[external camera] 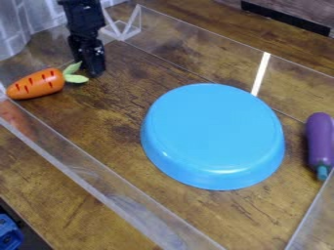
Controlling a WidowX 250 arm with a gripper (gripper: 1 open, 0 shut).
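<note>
The black gripper (86,61) reaches down at the upper left, just above and behind the green leafy top of an orange toy carrot (35,85). The carrot lies on the wooden floor near the left wall of the clear enclosure. Whether the fingers are open or shut is hard to tell, as they are dark and small.
A large blue upturned dish (213,132) sits at the centre right. A purple toy eggplant (319,144) lies at the right edge. A blue object (8,234) is at the bottom left, outside the clear wall. Bare wood surrounds the dish.
</note>
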